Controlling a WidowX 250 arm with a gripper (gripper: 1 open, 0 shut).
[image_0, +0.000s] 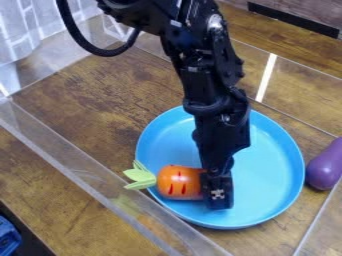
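The black gripper reaches down from the top into a blue plate, its tip low beside a toy carrot with green leaves that lies at the plate's left side. The arm covers the middle of the plate. The fingers are dark and overlap, so whether the carrot is between them is hard to see.
A purple eggplant lies just right of the plate on the wooden surface. A clear plastic edge runs along the lower left, with a blue object beyond it. The wood at upper left is bare.
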